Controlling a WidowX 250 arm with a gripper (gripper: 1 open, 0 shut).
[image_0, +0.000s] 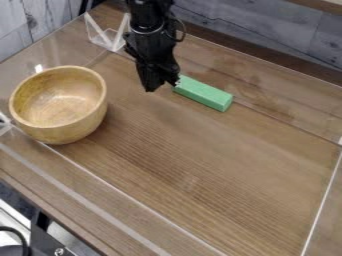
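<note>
My black gripper (163, 80) reaches down from the top centre, low over the wooden table and just left of a green block (203, 94); it looks shut, with nothing visible between its fingers, though they are small in view. The block lies flat, its left end beside the fingertips; I cannot tell whether they touch.
A round tan bowl (59, 105) stands at the left edge of the table. A clear plastic stand (104, 32) is at the back left. The front and right of the table are clear.
</note>
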